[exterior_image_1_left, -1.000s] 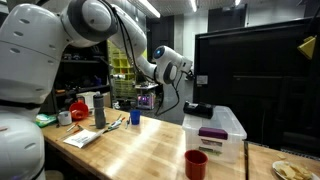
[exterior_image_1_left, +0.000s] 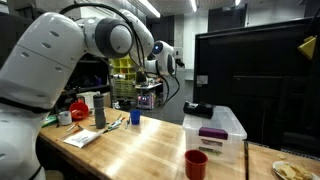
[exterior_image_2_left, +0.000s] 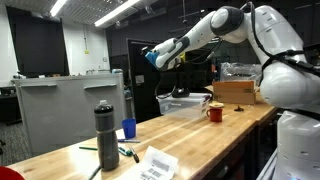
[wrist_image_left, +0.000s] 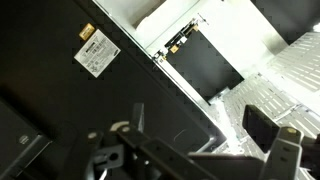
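Observation:
My gripper (exterior_image_1_left: 177, 60) is raised high above the table, well clear of everything on it. In the wrist view the two fingers of the gripper stand wide apart with nothing between them; that view looks past a dark panel with a white label (wrist_image_left: 97, 53). On the table stand a blue cup (exterior_image_1_left: 135, 117) toward the far left and a red mug (exterior_image_1_left: 196, 165) near the front. A grey bottle (exterior_image_2_left: 107, 140) is upright close to the blue cup (exterior_image_2_left: 129, 128). A translucent bin (exterior_image_1_left: 225, 124) sits behind the red mug, with a black object (exterior_image_1_left: 199, 109) on top.
A white sheet (exterior_image_1_left: 81, 138) lies near the table's left edge. A red kettle (exterior_image_1_left: 78, 110) stands farther back. At the far right is a plate of food (exterior_image_1_left: 293, 171). A tall black panel (exterior_image_1_left: 250, 85) rises behind the bin. The middle of the wooden table (exterior_image_1_left: 140, 148) is clear.
The arm has swung its elbow rightward in exterior view 1, and its wrist has risen slightly and turned. Objects on the table have stayed where they were.

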